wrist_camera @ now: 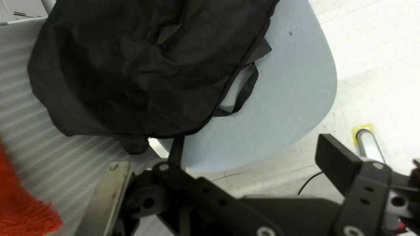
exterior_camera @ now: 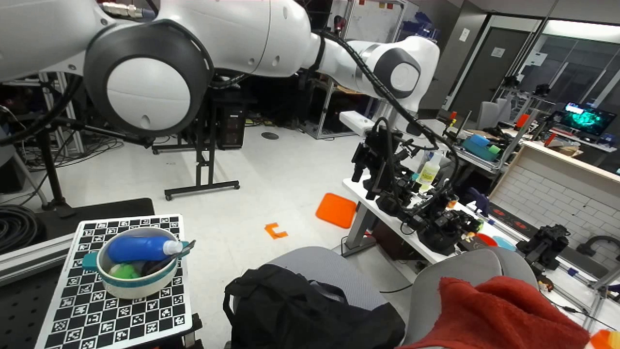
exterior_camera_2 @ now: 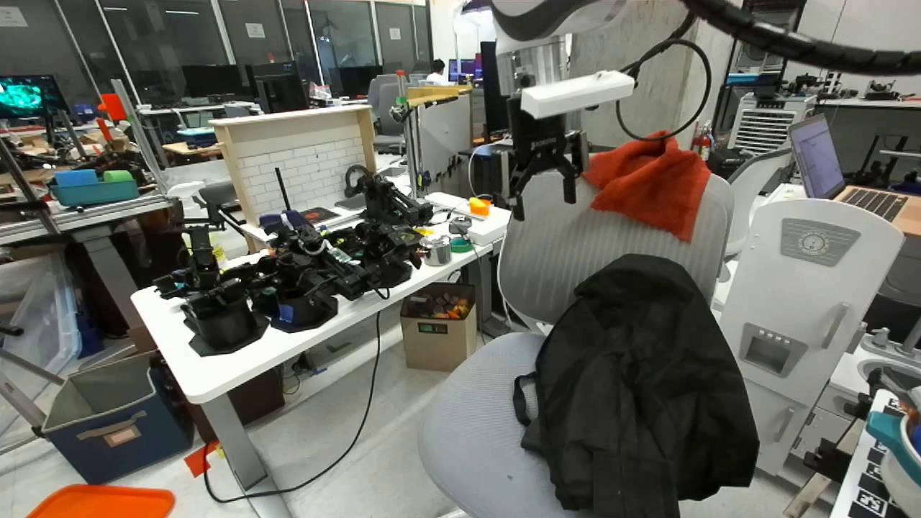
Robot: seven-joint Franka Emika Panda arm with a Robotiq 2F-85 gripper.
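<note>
My gripper stands open, its two fingers well apart with nothing between them. In the second exterior view the gripper [exterior_camera_2: 545, 203] hangs in the air in front of the grey chair's backrest. A black cloth bag [wrist_camera: 149, 74] with a loop strap lies draped over the chair seat [wrist_camera: 289, 94], below and apart from the fingers in the wrist view. A red towel [exterior_camera_2: 656, 185] hangs over the top of the backrest. At the left of the first exterior view, a white pot [exterior_camera: 131, 289] with teal handles holds a blue bottle [exterior_camera: 136, 249] and a green item.
The pot rests on a checkered board [exterior_camera: 67, 308]. A white table [exterior_camera_2: 203, 371] crowded with black devices stands beside the chair. The toy fridge [exterior_camera_2: 799, 285] is at the right. An orange tray [exterior_camera: 337, 210] lies on open floor.
</note>
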